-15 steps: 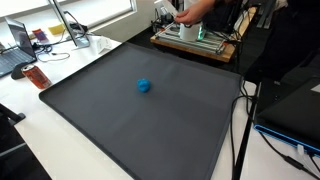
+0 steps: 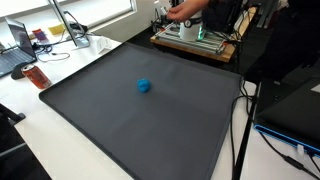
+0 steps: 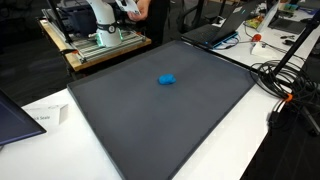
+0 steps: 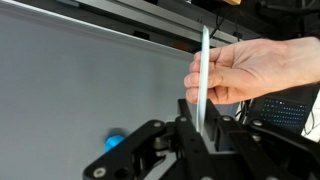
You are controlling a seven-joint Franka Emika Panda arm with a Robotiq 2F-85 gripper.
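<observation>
In the wrist view a person's hand (image 4: 235, 70) grips a slim, pale stick-like object (image 4: 204, 65). Its lower end reaches down to my dark gripper, between the fingers. Whether the fingers press on it cannot be made out. A small blue object (image 2: 143, 86) lies alone on the dark grey mat (image 2: 150, 125), well away from the hand; the wrist view shows it at the lower left, partly covered by the gripper.
An orange-red can (image 2: 36, 77) stands beyond the mat's left edge. Laptops (image 2: 14, 50) and cables sit along that side, with more loose black cables (image 3: 285, 88) on the white table. Most of the mat is bare.
The person's hand at the top of exterior view 1 has shifted slightly. The blue object has stayed where it was.
</observation>
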